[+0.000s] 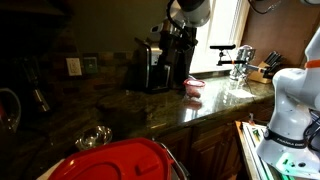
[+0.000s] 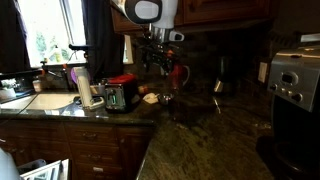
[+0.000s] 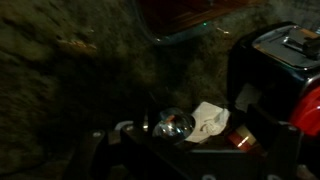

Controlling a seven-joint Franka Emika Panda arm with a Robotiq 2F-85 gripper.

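Note:
My gripper appears along the bottom of the wrist view, its dark fingers standing apart. It looks open, and I see nothing held. Below it, a shiny silver round thing (image 3: 175,125) sits beside a crumpled white piece (image 3: 209,120). In exterior view 2 the gripper (image 2: 164,60) hangs above the counter, to the right of the red and black toaster (image 2: 121,91). Exterior view 1 has the gripper (image 1: 168,46) in front of the toaster (image 1: 158,76), partly covering it. Dim light hides the fingertips' detail.
The toaster's red side (image 3: 283,55) is close on the right in the wrist view. A reddish-brown container (image 3: 185,18) stands at the top. A silver bowl (image 1: 94,137) and a red tray (image 1: 112,160) lie nearer. Dark counter (image 2: 215,145) is free to the right.

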